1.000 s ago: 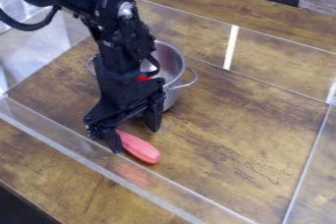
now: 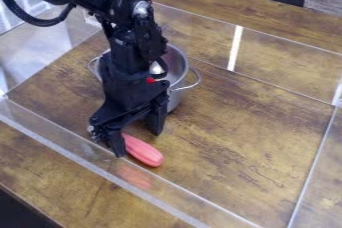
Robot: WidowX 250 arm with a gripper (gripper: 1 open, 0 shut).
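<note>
My black gripper point(image 2: 134, 132) is low over a pink elongated object point(image 2: 142, 151) lying along the clear barrier at the front. One finger reaches down at the object's left end, the other is raised to its right; whether they grip it is hard to tell. Behind the gripper stands a metal pot point(image 2: 183, 80) with side handles, partly hidden by my arm.
The wooden table point(image 2: 254, 132) is bare to the right. A clear low barrier point(image 2: 201, 203) runs along the front, with more edging at right and back. A pale surface lies at the upper left.
The gripper has shifted very slightly. The pink object and pot look unmoved.
</note>
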